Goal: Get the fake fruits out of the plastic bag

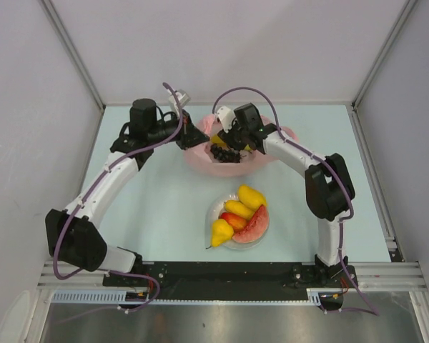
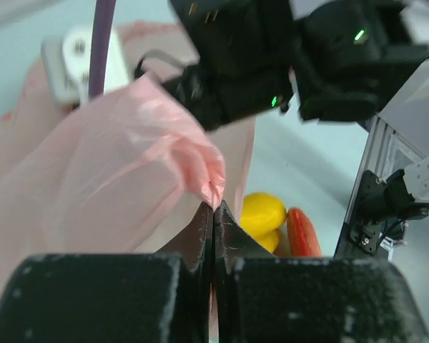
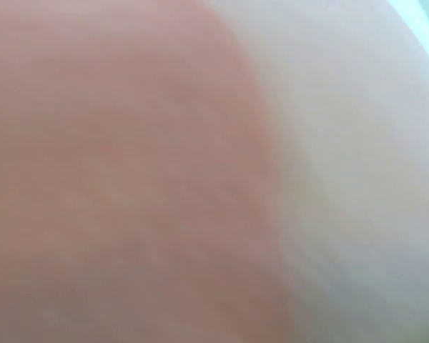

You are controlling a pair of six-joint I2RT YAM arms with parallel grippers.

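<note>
The pink plastic bag [image 1: 225,169] lies spread open at the back middle of the table. Inside it show dark grapes [image 1: 223,154] and a yellow fruit [image 1: 218,140], with a bit more yellow at the right. My left gripper is shut on a gathered edge of the bag, which runs up from its fingertips. In the top view my right gripper [image 1: 230,140] reaches down into the bag beside the grapes. Its fingers are mostly hidden, and the right wrist view is only blurred pink film [image 3: 129,171].
A clear bowl [image 1: 261,242] in front of the bag holds several fruits, among them a pear [image 1: 221,231], a red-orange fruit [image 1: 234,221] and a watermelon slice [image 1: 254,226]. Bare table lies left and right of it.
</note>
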